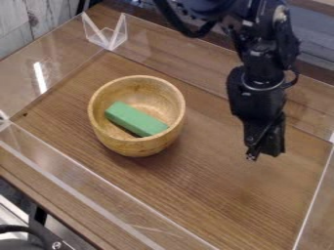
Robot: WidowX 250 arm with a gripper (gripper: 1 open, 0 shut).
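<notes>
The black robot arm reaches down from the top right, and its gripper (264,150) hangs over the bare right part of the wooden table, shut with nothing visible between its fingers. To its left sits a round wooden bowl (163,94) holding a green block (135,120), which rests tilted along the bowl's left side.
A small clear plastic piece (107,31) stands at the back left. The wooden table (196,200) is clear in front of the bowl and the gripper. Cables and a white wall lie beyond the left edge.
</notes>
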